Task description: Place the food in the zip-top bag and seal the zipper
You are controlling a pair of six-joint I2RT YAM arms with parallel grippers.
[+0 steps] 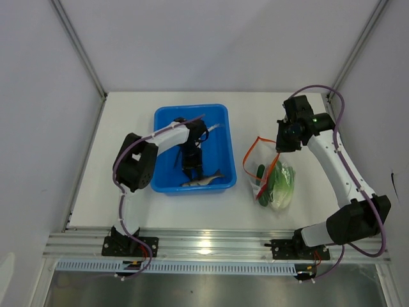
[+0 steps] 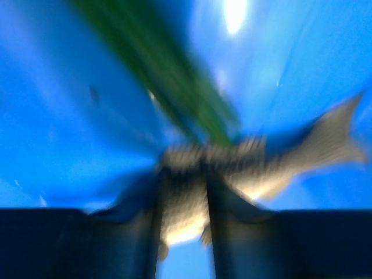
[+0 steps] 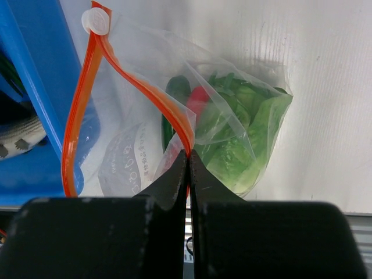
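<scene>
In the blue tub (image 1: 224,153) lies a fish (image 1: 208,180), its tail to the right. My left gripper (image 1: 192,170) is down over its body; in the blurred left wrist view the fingers are close around the fish (image 2: 302,154), their grip unclear, with green leaves (image 2: 151,64) behind. My right gripper is shut on the orange zipper rim of the clear bag (image 3: 128,157), whose mouth stands open. Inside the bag are leafy greens (image 3: 250,145), something red (image 3: 197,99) and dark green cucumber-like items (image 3: 177,93).
The tub fills the left-centre of the white table (image 1: 102,198), beside the bag. A pale stalk lies at the tub's back right, partly hidden by the left arm. The table is clear at the far left and behind the bag.
</scene>
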